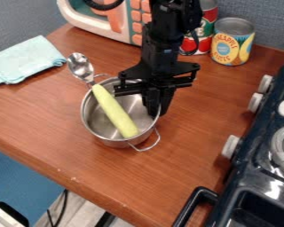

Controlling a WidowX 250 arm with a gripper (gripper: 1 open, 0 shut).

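Observation:
A metal pot (99, 124) with wire handles sits on the wooden table, holding a spoon with a pale yellow handle (114, 111) whose silver head (81, 66) sticks out past the rim at upper left. The black gripper (152, 87) is over the pot's right side, its lower part at the rim and partly inside. I cannot tell whether its fingers are open or shut, or whether they touch the pot.
A folded light blue cloth (20, 62) lies at left. Cans (232, 44) and a toy appliance (103, 18) stand at the back. A black stove (261, 168) borders the right. The table's middle left is clear.

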